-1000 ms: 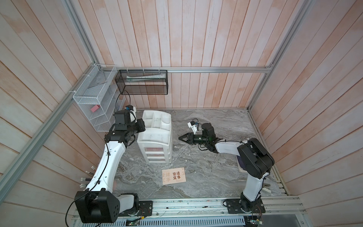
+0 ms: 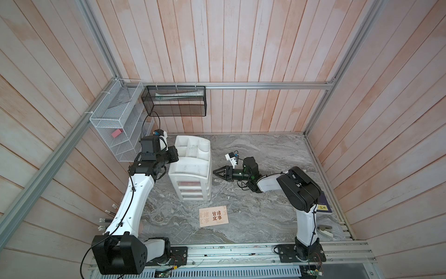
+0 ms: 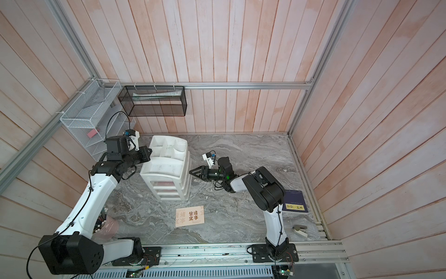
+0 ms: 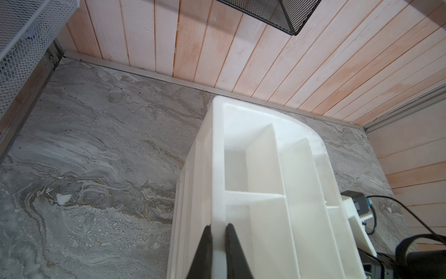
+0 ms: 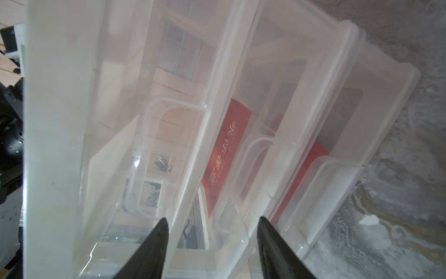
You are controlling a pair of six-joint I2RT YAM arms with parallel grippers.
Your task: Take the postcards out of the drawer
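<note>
A white drawer unit (image 2: 190, 169) stands on the table, its drawer fronts facing right, toward my right gripper. Through its clear drawers in the right wrist view, a red card (image 5: 227, 144) with gold writing shows. My left gripper is shut on the upper side rim of the unit, steadying contact at its left. On the opposite side, my right gripper is part open beside the drawers, its fingertips apart and nothing gripped between them. A tan postcard (image 3: 190, 216) with dark characters lies flat in front of the unit.
A black mesh basket (image 2: 174, 101) hangs on the back wall, and white wire shelves (image 2: 118, 116) stand at the left. A dark blue item (image 3: 294, 200) lies at the right. Table to the right of the unit is mostly clear.
My right gripper has moved left, closer to the drawer unit, and slightly toward the near side. The left arm and the unit have stayed in place.
</note>
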